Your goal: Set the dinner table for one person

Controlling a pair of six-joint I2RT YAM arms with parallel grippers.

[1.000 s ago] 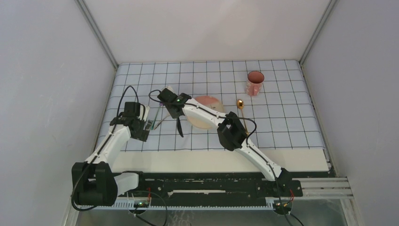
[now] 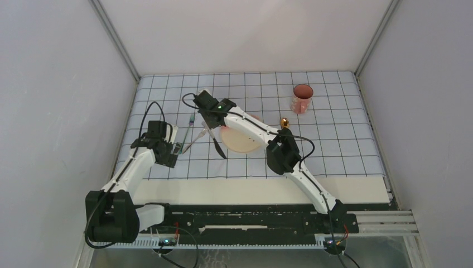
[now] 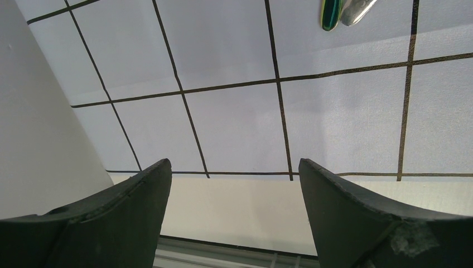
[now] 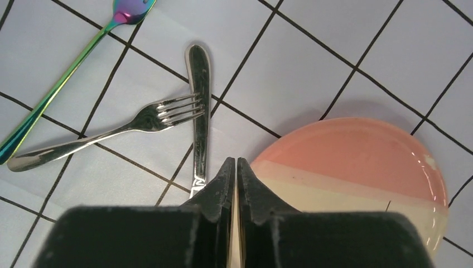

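My right gripper hangs over the plate's left edge, its fingers a narrow gap apart and nothing between them. A knife (image 4: 201,117) lies to its left, the handle clear and the rest passing behind the fingers; its dark blade (image 2: 219,148) shows in the top view. The tines of a silver fork (image 4: 146,119) rest across the knife's handle. Beside the fork is an iridescent utensil (image 4: 64,78). The pink and cream plate (image 4: 357,145) is partly covered by the arm from above. My left gripper is open and empty over the cloth.
A pink mug (image 2: 302,100) stands at the back right. The bowl of a gold spoon (image 2: 284,122) shows right of the plate, its handle hidden by the right arm. Gridded cloth (image 2: 346,128) is bare along the right side.
My right gripper has moved slightly right and toward the back. Its fingers closed but missed the knife, which is still lying on the cloth. The knife's blade end has swung right, and more of the knife and fork shows. The left arm is still.
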